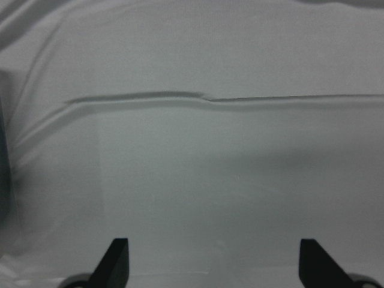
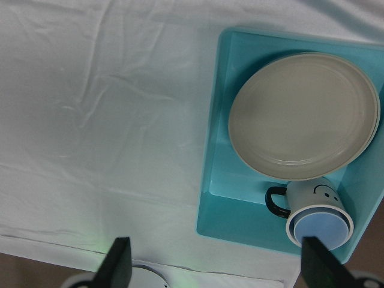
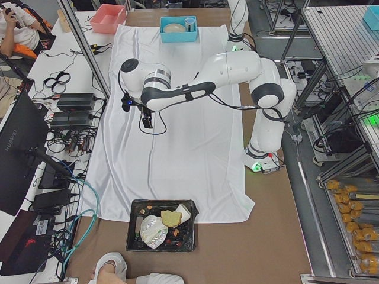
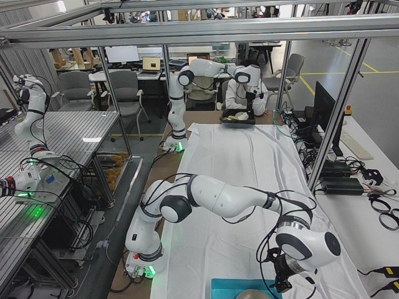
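A blue tray (image 3: 163, 35) at the far end holds stacked beige plates (image 2: 303, 114) and a smiley mug (image 2: 315, 198) with a blue inside. At the other end, a black tray (image 3: 188, 236) holds a crumpled white wrapper (image 3: 154, 232) and a yellowish piece (image 3: 171, 218). My left gripper hangs over bare cloth, fingers apart and empty. My right gripper is open above the cloth beside the blue tray, nothing between its fingers.
A white cloth (image 3: 177, 160) covers the table, clear between the trays. Monitor (image 3: 21, 154), cables and boxes line one side, with a pink bin (image 3: 108, 19) at the back. A person sits behind the black tray.
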